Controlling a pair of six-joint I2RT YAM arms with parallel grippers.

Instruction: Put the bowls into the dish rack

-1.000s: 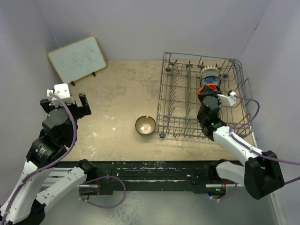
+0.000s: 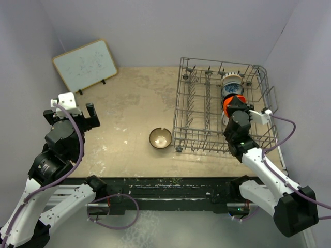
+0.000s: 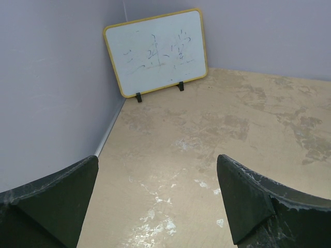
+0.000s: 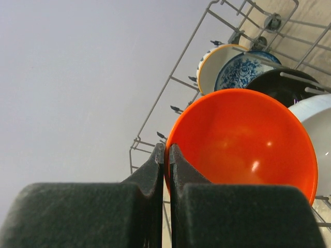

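Note:
An orange bowl (image 4: 243, 139) is tilted on its side at the right of the dish rack (image 2: 208, 98), between the black bowl behind it and the white bowl in front. My right gripper is shut on its thin rim, which runs between the fingertips. Whether the bowl's base touches the wires is hidden. Beside it are a black bowl (image 4: 284, 85), a white bowl (image 4: 318, 137), a blue-patterned bowl (image 4: 242, 70) and a cream bowl (image 4: 214, 70). A brown bowl (image 2: 160, 138) sits upright on the table left of the rack. My left gripper stands open and empty over bare table.
A yellow-framed whiteboard (image 2: 85, 65) leans at the back left. The table (image 2: 132, 98) between it and the rack is clear apart from the brown bowl. Rows of tines in the rack's left and middle part stand empty. A wall closes off the right side.
My right gripper has shifted slightly right and toward the front, and the orange bowl has moved along with it. The left arm and the brown bowl are where they were.

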